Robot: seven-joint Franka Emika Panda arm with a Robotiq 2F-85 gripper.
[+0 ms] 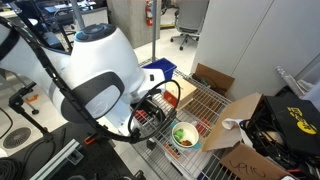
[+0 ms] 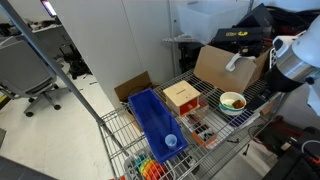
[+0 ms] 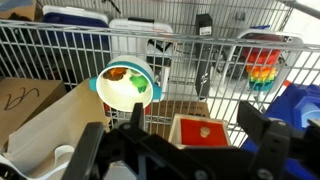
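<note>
My gripper shows at the bottom of the wrist view, its dark fingers wide apart with nothing seen between them. Ahead of it on the wire rack is a round bowl (image 3: 125, 100) with a teal rim, holding orange and green pieces. The same bowl (image 1: 185, 144) sits right of the arm in exterior view 1, apart from it. A small wooden box (image 2: 183, 98) stands beside the bowl; in the wrist view this box (image 3: 199, 138) has a red inside and is partly hidden by the gripper.
A blue tray (image 2: 158, 118) lies beyond the wooden box, with a clear cup (image 2: 171, 141) at its end. Rainbow-coloured items (image 3: 262, 70) lie near it. An open cardboard box (image 1: 240, 150) and black cases (image 1: 292, 122) flank the bowl's other side. Bare wire rack (image 1: 205, 105) shows between.
</note>
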